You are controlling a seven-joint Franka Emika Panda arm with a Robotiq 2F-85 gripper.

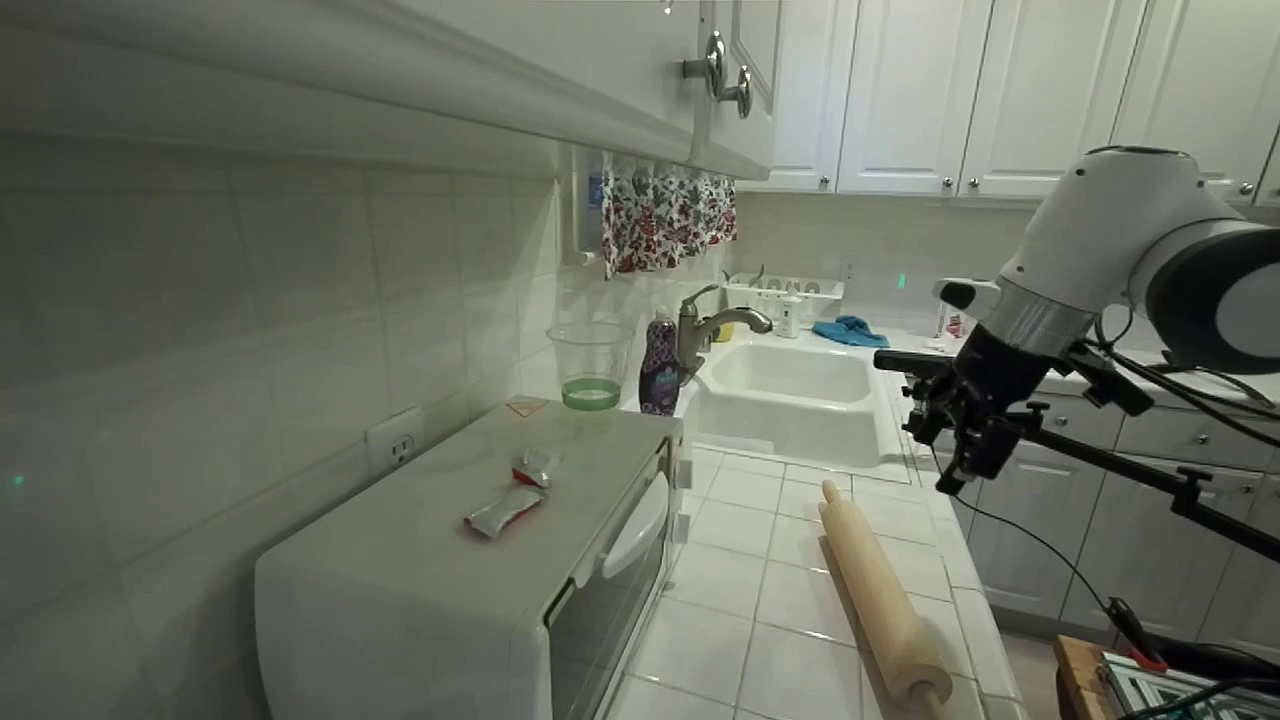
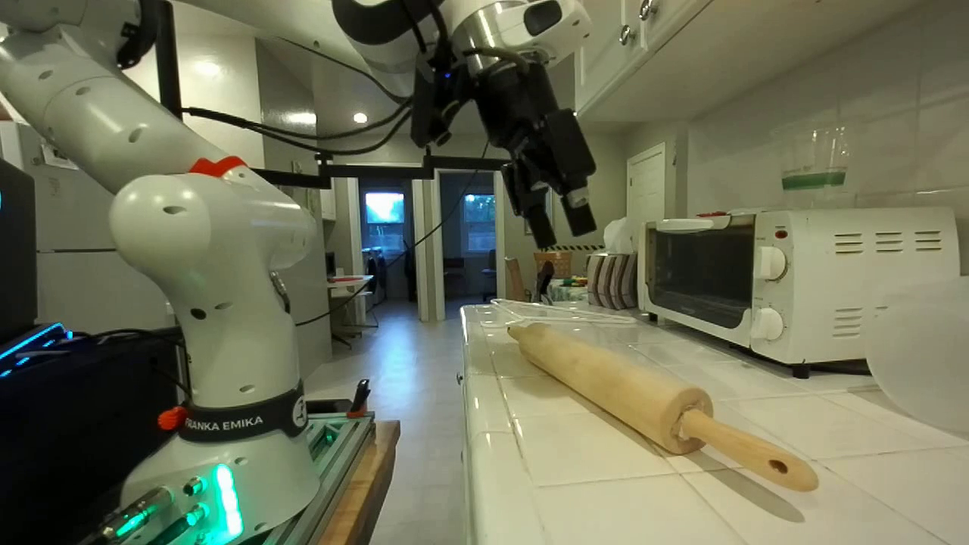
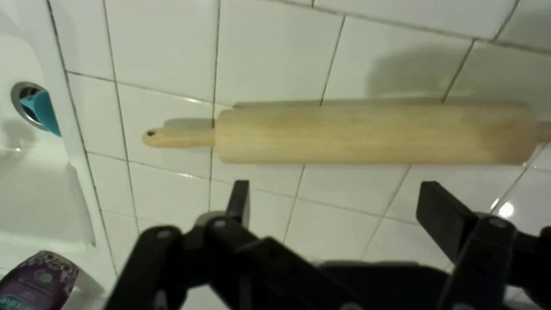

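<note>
A pale wooden rolling pin lies along the front of the white tiled counter, one handle toward the sink. Seen from my wrist, the rolling pin stretches across the view, its far right end cut off by the frame. My gripper is open, its two black fingers wide apart with the rolling pin and bare tiles visible beyond them. In the second exterior view the gripper hangs well above the counter and the rolling pin, touching neither.
A white toaster oven stands along the wall, two small wrappers and a clear cup on top. The white sink, faucet and purple soap bottle are beyond. Tiles between oven and pin are clear.
</note>
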